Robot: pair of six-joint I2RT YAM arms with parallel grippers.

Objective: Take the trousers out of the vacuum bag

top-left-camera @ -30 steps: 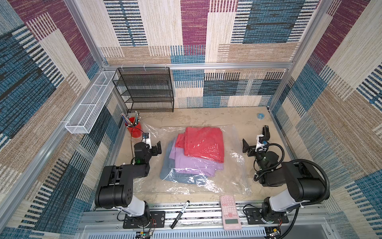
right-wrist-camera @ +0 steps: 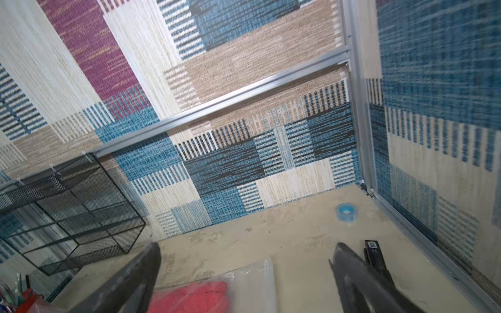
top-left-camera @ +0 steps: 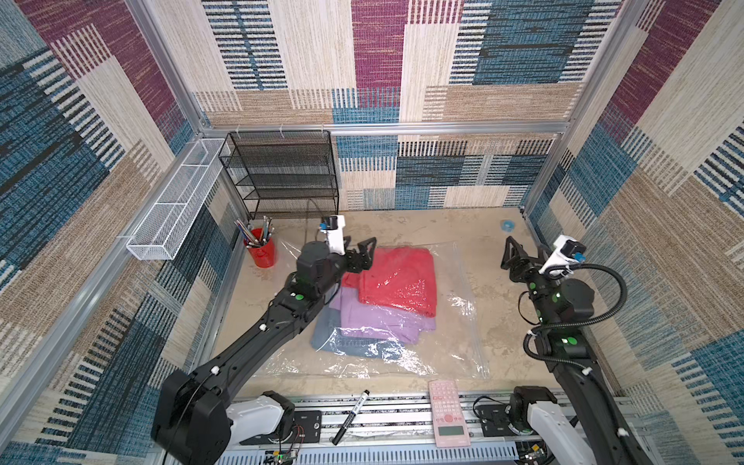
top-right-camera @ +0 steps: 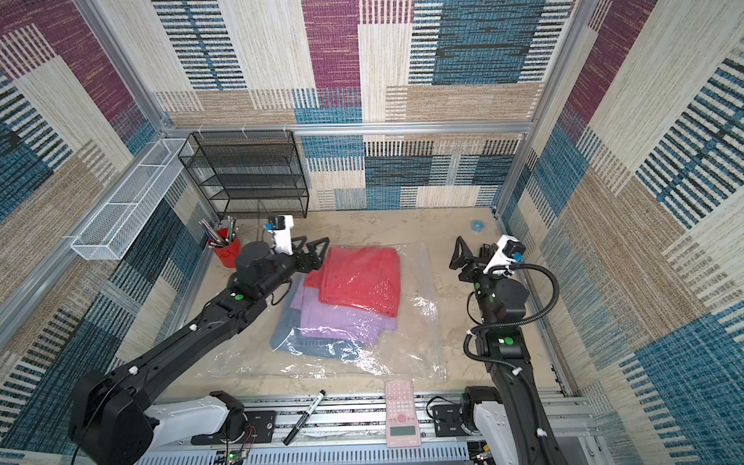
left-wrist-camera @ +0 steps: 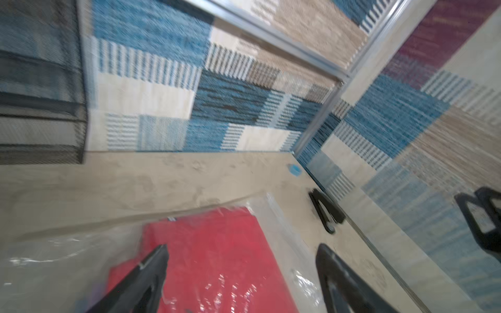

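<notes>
A clear plastic vacuum bag (top-left-camera: 457,341) lies flat on the table with folded garments inside. Uppermost is a red garment (top-left-camera: 399,279), then a purple one (top-left-camera: 383,316), with a blue one (top-left-camera: 352,344) lowest; which of them is the trousers I cannot tell. Above the bag's back left part hangs my left gripper (top-left-camera: 362,249), open and empty, apart from the plastic as far as I can judge. My right gripper (top-left-camera: 520,255) is raised right of the bag, open with nothing between its fingers. In the left wrist view the red garment (left-wrist-camera: 219,260) shows blurred between the fingertips.
A red pen cup (top-left-camera: 263,254) and black wire rack (top-left-camera: 283,174) stand at the back left. Blue tape (right-wrist-camera: 346,211) and a small black object (right-wrist-camera: 376,258) lie at the right. A marker (top-left-camera: 350,417) and pink calculator (top-left-camera: 448,414) rest along the front. Table right of the bag is mostly clear.
Both arms have stretched out and risen. The left gripper moved right, over the bag's back; the right one swung slightly right and back. Bag and garments lie as before.
</notes>
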